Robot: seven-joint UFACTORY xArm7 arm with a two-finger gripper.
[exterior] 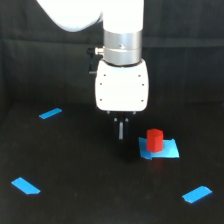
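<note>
A small red block (154, 140) rests on a blue sheet (169, 150) right of the middle of the dark table. My white gripper (121, 130) points down from above, to the left of the block and apart from it. Its thin dark fingers are hard to make out against the black background, so whether they are open or shut is unclear. No object shows between them.
Blue tape strips lie on the dark table at the back left (50, 113), the front left (26, 186) and the front right (197, 194). The table's front and left middle look clear.
</note>
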